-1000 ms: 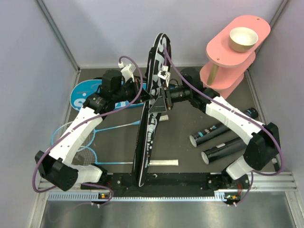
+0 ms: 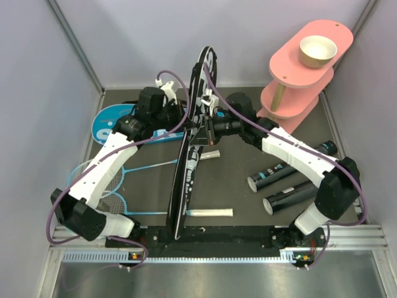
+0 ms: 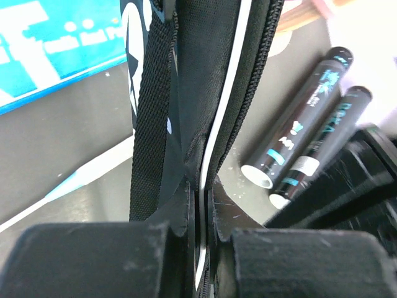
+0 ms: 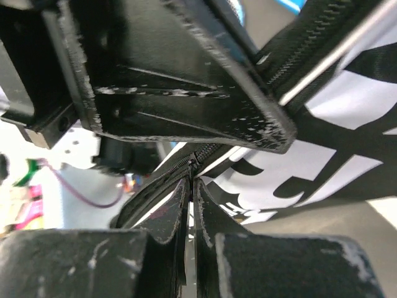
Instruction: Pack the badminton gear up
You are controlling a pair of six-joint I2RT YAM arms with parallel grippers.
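A long black badminton bag with white print hangs upright in the middle of the top view, held off the floor. My left gripper is shut on its zipped edge, which has white piping. On the bag's other side, the right gripper is shut, its tips at the zip beside a small dark zipper pull; whether the pull is pinched I cannot tell. Two blue rackets with white grips lie at the left. Two dark shuttlecock tubes lie at the right.
A blue case lies at the back left, partly behind my left arm. At the back right stands a pink shelf with a cream bowl on top. Bare grey floor shows between bag and tubes.
My right gripper has shifted left and slightly nearer the left one, along the bag. The bag's top and lower end have swung left. My left arm has moved too.
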